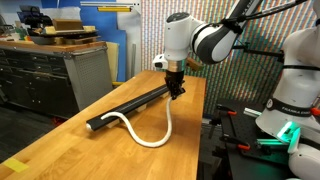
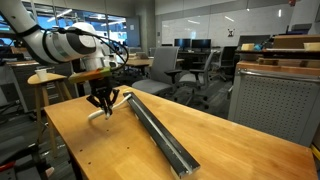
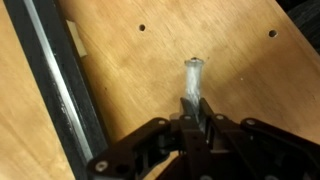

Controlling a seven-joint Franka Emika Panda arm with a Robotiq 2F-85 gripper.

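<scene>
A white flexible hose or rope lies in a U-shaped curve on the wooden table, its one end raised to my gripper. My gripper is shut on that end. From the wrist view, a short pale length sticks out beyond the gripper; the rest of it is out of that view. In the second exterior view, my gripper hangs above the table's left part, with the white hose beside it.
A long black channel lies across the table behind the hose. In the second exterior view, the channel runs diagonally, and the table to its right is clear. Chairs and a workbench stand beyond.
</scene>
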